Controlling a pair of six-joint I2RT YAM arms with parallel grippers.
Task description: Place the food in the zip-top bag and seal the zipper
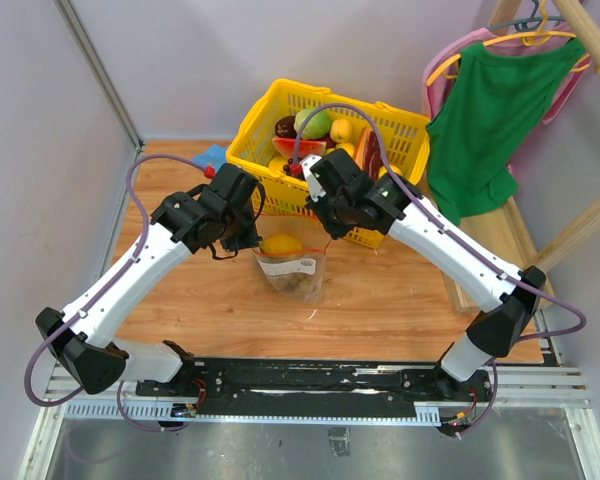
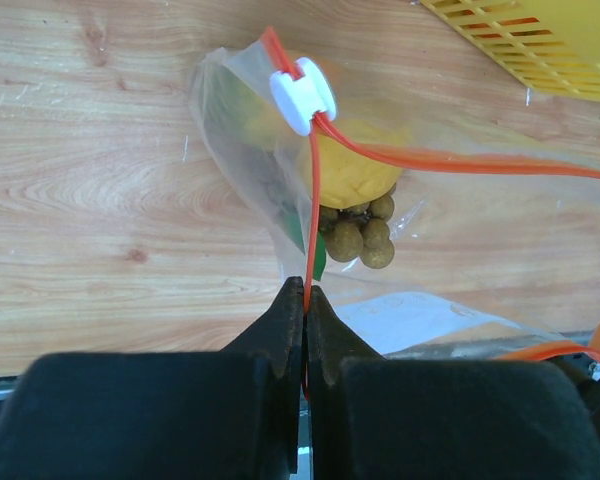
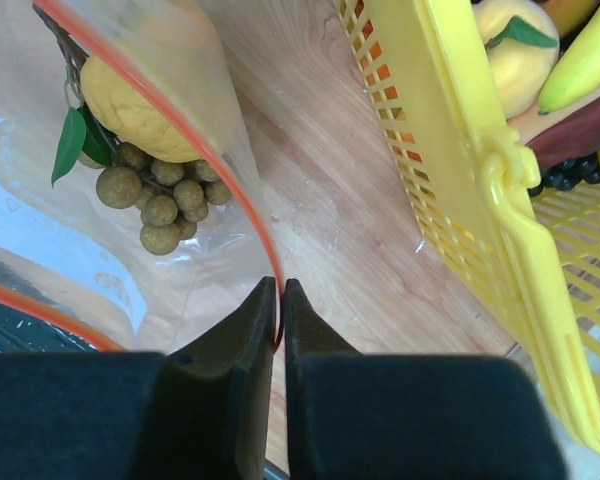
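Observation:
In the top view the clear zip top bag (image 1: 308, 287) stands with its orange-edged mouth spread between both grippers. Inside are a yellow fruit (image 2: 352, 172) and a cluster of brown-green round fruit (image 3: 160, 207) with green leaves. My left gripper is shut on the orange edge, which runs between its fingers; a white slider (image 2: 303, 95) sits further along that edge. At the opposite side, the edge passes between the close-set fingertips of my right gripper. A narrow gap shows lower between those fingers, so its grip cannot be judged.
Behind the bag stands a yellow basket (image 1: 405, 125) of assorted food, close to the right gripper. A blue item (image 1: 212, 157) lies left of it. Clothes (image 1: 500, 120) hang at the right. The front of the wooden table (image 1: 400, 330) is clear.

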